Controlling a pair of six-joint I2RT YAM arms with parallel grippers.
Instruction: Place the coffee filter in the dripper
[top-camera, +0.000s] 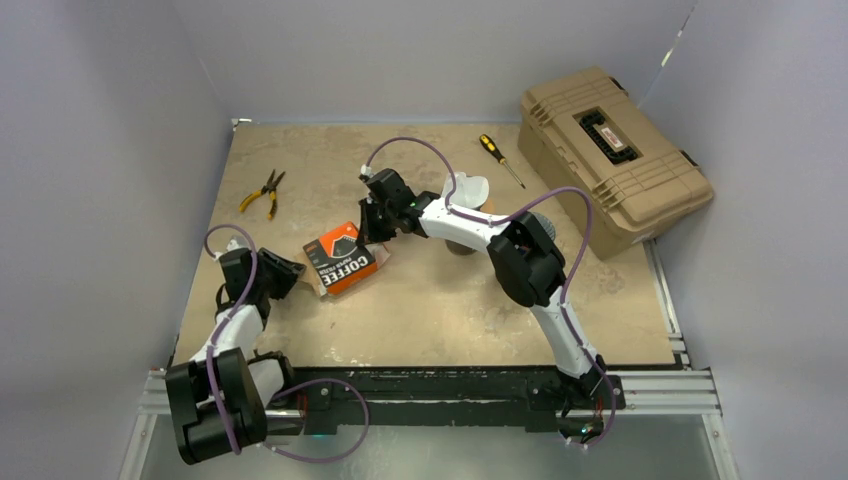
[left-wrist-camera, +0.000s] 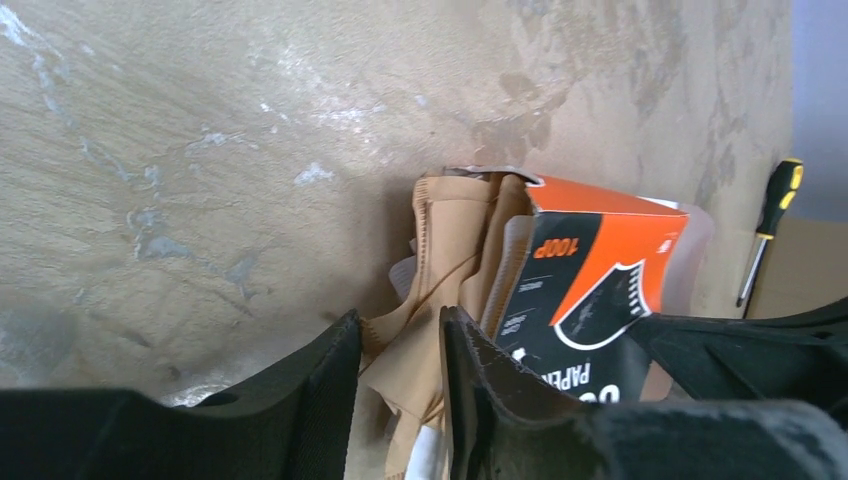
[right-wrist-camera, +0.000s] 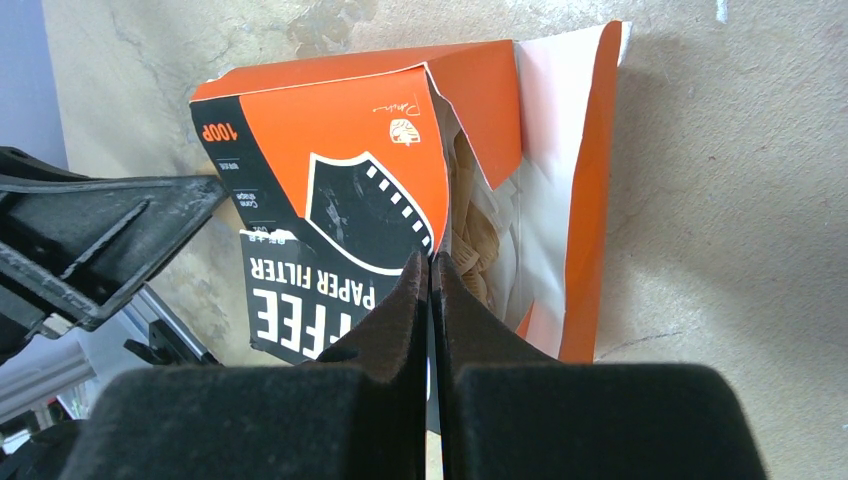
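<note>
An orange and black coffee filter box lies on the table, its end flaps open, with brown filters showing inside. My left gripper stands open at the box's left end, its fingertips around brown paper. My right gripper is shut at the box's other end, its tips against the box. A cup-like vessel with white paper stands partly hidden under the right arm; whether it is a dripper I cannot tell.
Pliers lie at the back left and a screwdriver at the back. A large tan case fills the back right. The front middle of the table is clear.
</note>
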